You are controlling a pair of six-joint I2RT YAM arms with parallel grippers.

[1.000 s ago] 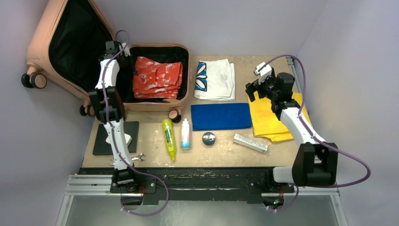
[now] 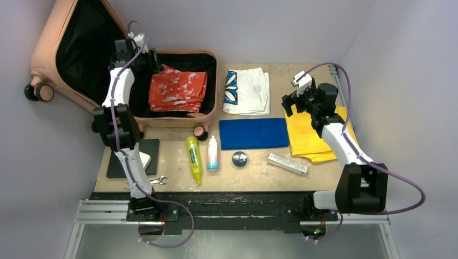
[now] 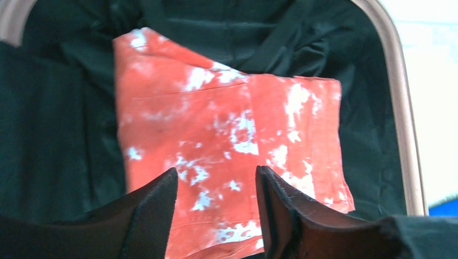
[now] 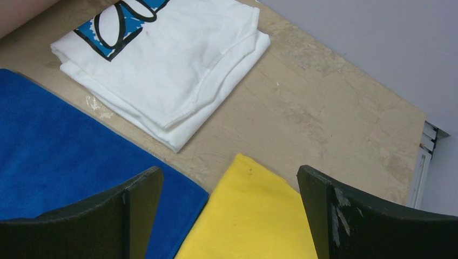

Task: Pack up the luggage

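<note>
A folded red-and-white garment (image 2: 178,91) lies inside the open pink suitcase (image 2: 173,123). My left gripper (image 2: 155,59) hangs over the suitcase at its left part; in the left wrist view its fingers are apart above the red garment, holding nothing. My right gripper (image 2: 287,105) stands open above the yellow cloth (image 2: 302,140), with nothing between its fingers. A white cloth with a blue pattern (image 2: 249,91) and a blue cloth (image 2: 254,133) lie on the table, right of the suitcase.
Along the front lie a yellow bottle (image 2: 194,159), a spray can (image 2: 213,156), a round tin (image 2: 239,158), a long box (image 2: 287,164), a dark flat case (image 2: 116,167) and a wrench (image 2: 161,180). The suitcase lid (image 2: 81,48) stands open at left. Walls border back and right.
My left gripper and arm have moved toward the back and slightly left. The red garment sits slightly further left. The right arm is unchanged.
</note>
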